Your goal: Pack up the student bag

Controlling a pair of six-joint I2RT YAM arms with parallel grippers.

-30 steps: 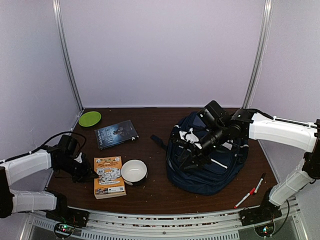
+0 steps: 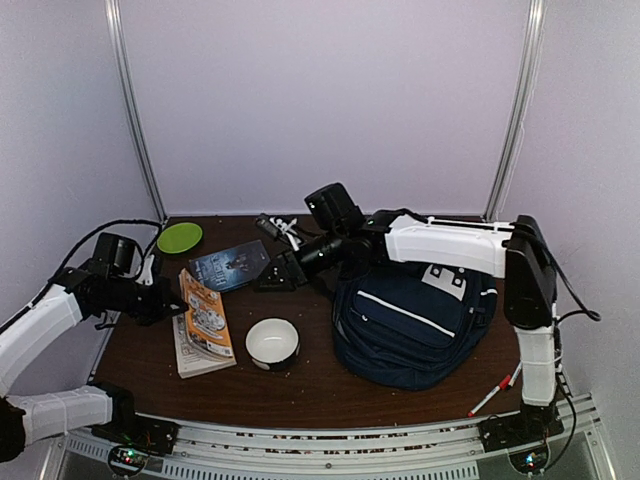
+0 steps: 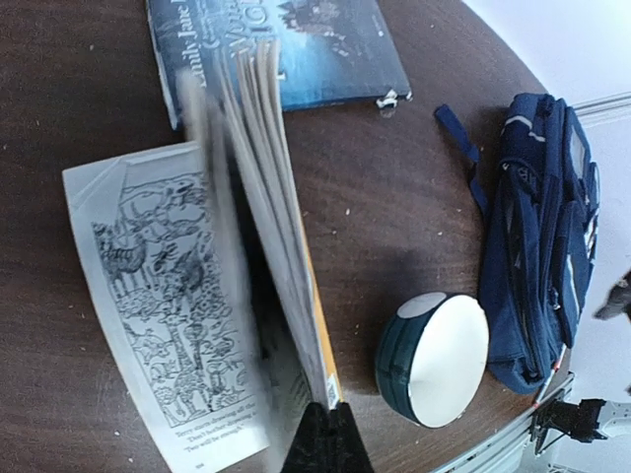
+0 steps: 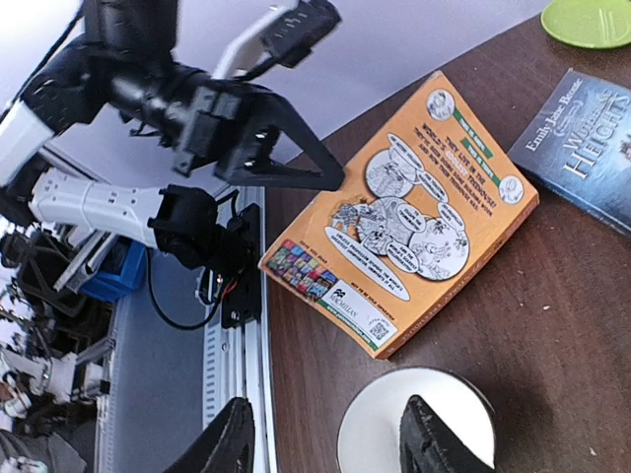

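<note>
My left gripper [image 2: 165, 305] is shut on the orange book [image 2: 205, 315], lifting its cover and upper pages at the left edge; in the left wrist view the book stands fanned, lower pages lying flat. My right gripper [image 2: 280, 275] hangs open above the middle of the table, fingers apart with nothing between them, facing the orange book. A blue book [image 2: 228, 266] lies flat behind it. The navy backpack [image 2: 405, 340] lies on the right.
A white bowl [image 2: 271, 342] sits between the orange book and the backpack. A green plate [image 2: 180, 237] is at the back left. Markers [image 2: 490, 395] lie at the front right.
My right arm has swung left from over the backpack toward the books. My left gripper has risen, tilting the orange book up and open.
</note>
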